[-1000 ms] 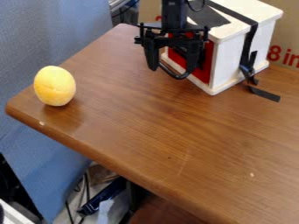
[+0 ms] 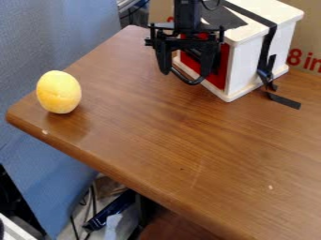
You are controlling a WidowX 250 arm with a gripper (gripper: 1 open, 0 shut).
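My black gripper (image 2: 183,58) hangs at the top centre of the camera view, in front of a white box (image 2: 251,56) with a red front panel and black straps. Whether its fingers are open or shut is hard to tell against the dark and red behind them. A yellow egg-shaped object (image 2: 59,92) rests near the left edge of the wooden table (image 2: 175,159), well apart from the gripper.
A cardboard sheet (image 2: 302,47) stands behind the box. Blue fabric (image 2: 44,37) lies beyond the table's left edge, with clutter below it. The middle and front of the tabletop are clear.
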